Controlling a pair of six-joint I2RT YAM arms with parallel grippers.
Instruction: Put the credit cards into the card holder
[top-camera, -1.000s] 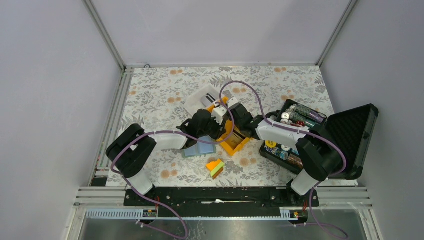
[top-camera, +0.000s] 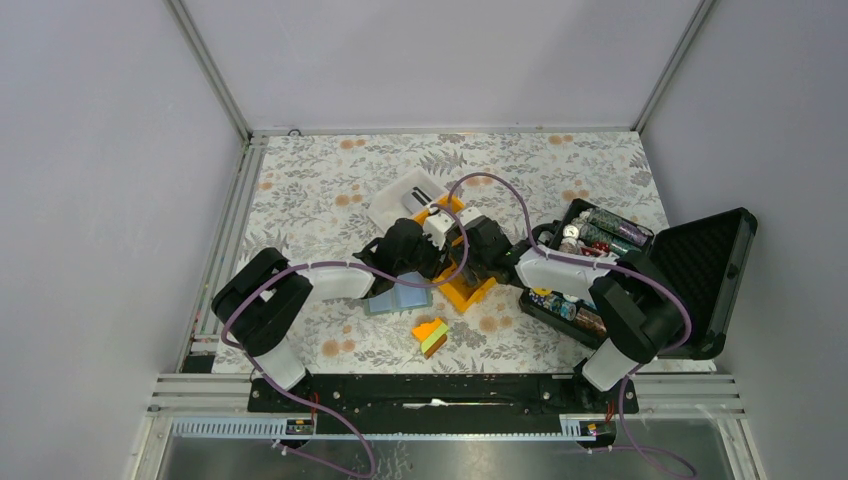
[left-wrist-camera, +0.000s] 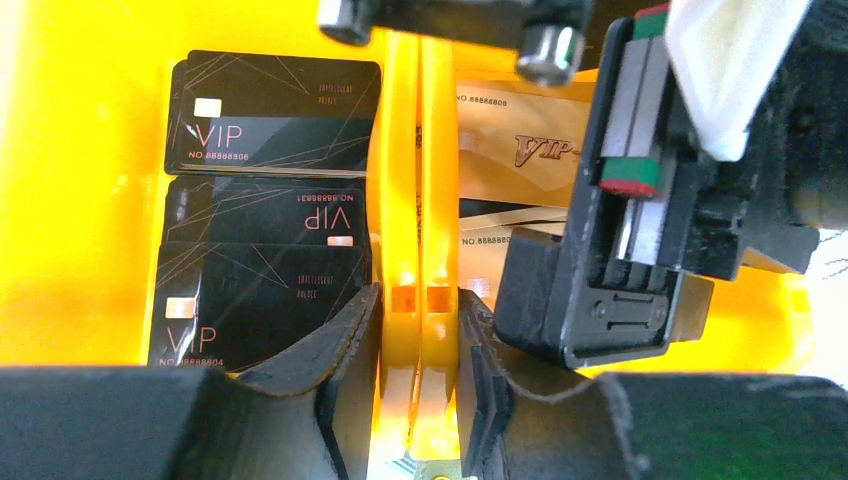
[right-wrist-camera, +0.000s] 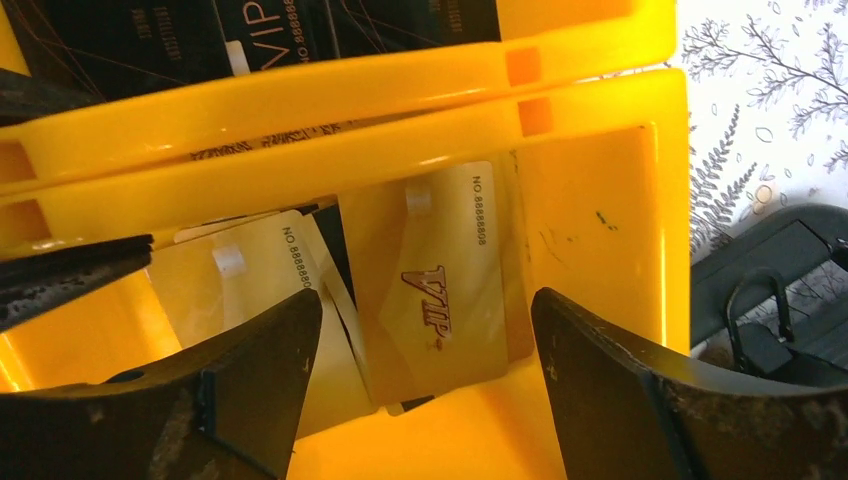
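Observation:
A yellow card holder (top-camera: 462, 290) sits mid-table beneath both grippers. In the left wrist view, my left gripper is shut on its central dividing walls. Black VIP cards (left-wrist-camera: 274, 110) lie in the compartment left of those walls, gold VIP cards (left-wrist-camera: 515, 140) in the one to the right, partly hidden by the other arm. In the right wrist view, my right gripper stands open over the gold cards (right-wrist-camera: 420, 280), with nothing clearly held between its fingers.
An open black case (top-camera: 705, 285) of assorted items stands at the right. A white tray (top-camera: 390, 200) lies behind, a light blue board (top-camera: 390, 300) front left, and small coloured blocks (top-camera: 430, 335) in front. The back corners look clear.
The right arm has shifted slightly toward the front of the table over the holder. My left gripper looks unmoved.

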